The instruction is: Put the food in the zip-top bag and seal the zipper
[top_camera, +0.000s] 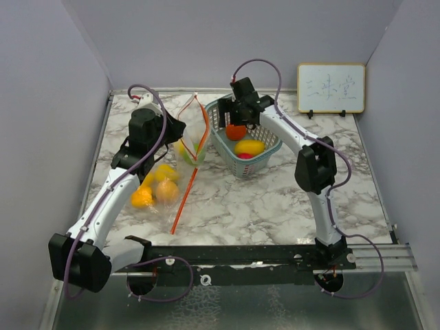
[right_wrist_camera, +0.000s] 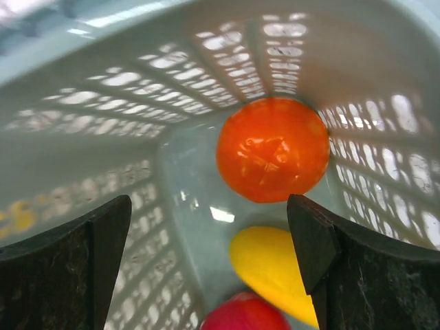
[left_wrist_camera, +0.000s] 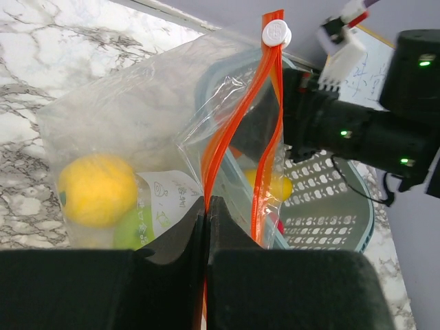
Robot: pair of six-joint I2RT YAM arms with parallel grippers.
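The clear zip top bag (left_wrist_camera: pixel 130 89) has an orange zipper (top_camera: pixel 206 128) with a white slider (left_wrist_camera: pixel 276 33), and its mouth gapes. My left gripper is shut on the bag's edge at the orange strip. Inside the bag lie several foods, among them a yellow one (left_wrist_camera: pixel 97 189), a green one and orange ones (top_camera: pixel 143 196). In the grey basket (top_camera: pixel 246 167) are an orange-red food (right_wrist_camera: pixel 273 150), a yellow oblong one (right_wrist_camera: pixel 271 265) and a pinkish-red one (right_wrist_camera: pixel 245 315). My right gripper is open over the basket, nothing between its fingers, near the orange-red food.
Basket walls (right_wrist_camera: pixel 62 124) stand close around the right fingers. The bag's mouth is right beside the basket's left rim. A small whiteboard (top_camera: pixel 331 88) leans at the back right. The marble table (top_camera: pixel 275 213) is bare at the front and right.
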